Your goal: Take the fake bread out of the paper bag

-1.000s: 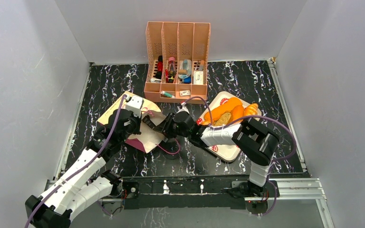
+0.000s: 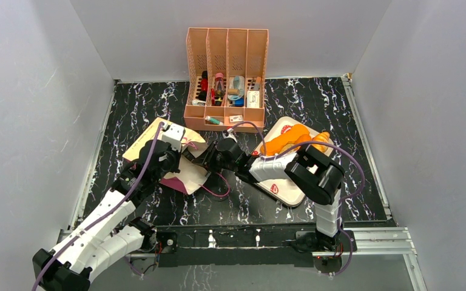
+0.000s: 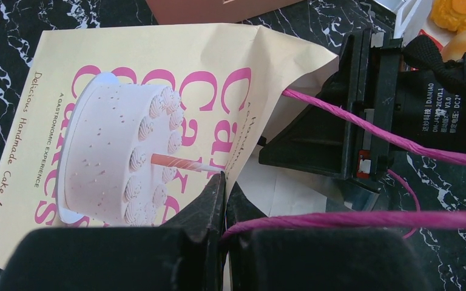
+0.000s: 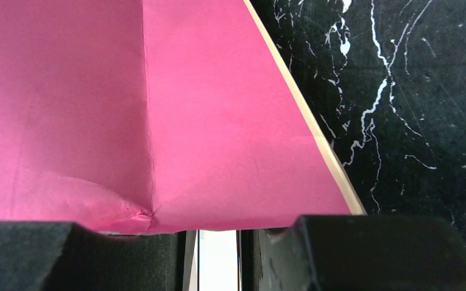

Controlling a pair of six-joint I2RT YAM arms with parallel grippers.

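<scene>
The cream paper bag (image 2: 138, 138), printed with a cake (image 3: 103, 151) and pink lettering, lies on the left of the worktop. My left gripper is shut on the edge of its mouth beside a pink handle (image 3: 364, 126). My right gripper (image 2: 189, 156) reaches into the mouth from the right; the bag's pink side (image 4: 230, 121) fills much of the right wrist view, and whether those fingers hold anything cannot be told. Any bread inside is hidden. Several orange fake breads (image 2: 282, 140) lie on a tray (image 2: 288, 193) at the right.
A peach divided organizer (image 2: 226, 112) with small items stands at the back. Grey walls bound both sides and the back. Dark marble worktop (image 2: 230, 212) is bare in front of the bag.
The right arm has shifted slightly left since a second ago, its gripper still at the bag's mouth. My left arm has not visibly moved.
</scene>
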